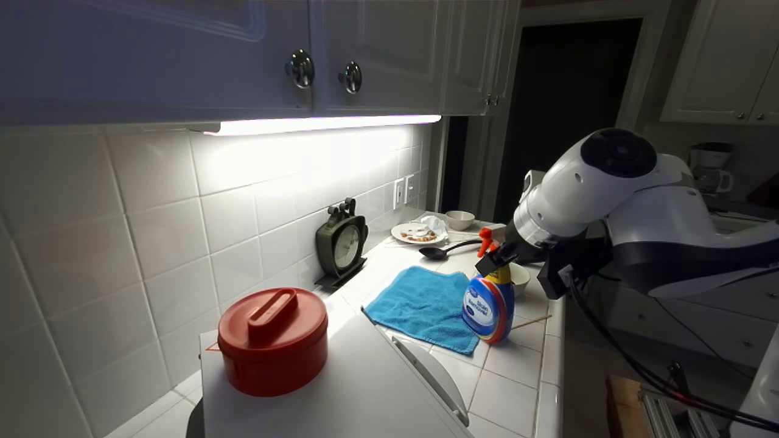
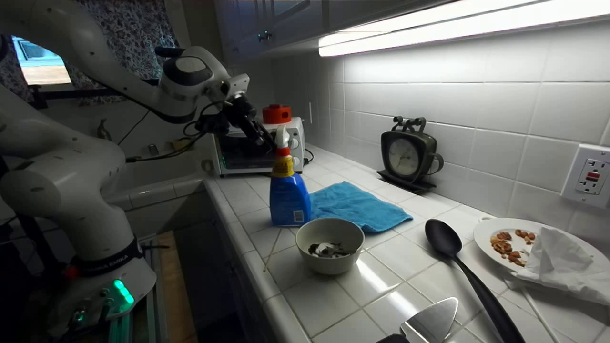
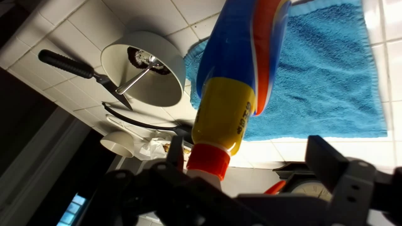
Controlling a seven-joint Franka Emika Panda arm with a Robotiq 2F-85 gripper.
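Observation:
A blue spray bottle [image 2: 289, 197] with a yellow neck and red collar stands upright on the tiled counter, at the edge of a blue towel [image 1: 423, 306]. My gripper is open at the height of the bottle's top. In the wrist view the bottle's red collar [image 3: 209, 160] appears between the fingers, close to the left finger [image 3: 175, 152], with a wide gap to the right finger [image 3: 324, 162]. Whether the left finger touches the bottle cannot be told. The white spray head is partly hidden behind the gripper body there.
A bowl [image 2: 330, 246] with dark residue stands close to the bottle. Beyond are a black spoon [image 2: 443, 237], a spatula [image 2: 432, 320] and a plate [image 2: 486, 234] of nuts. A clock [image 1: 343, 244] stands against the wall; a red pot [image 1: 274, 343] sits on the white oven.

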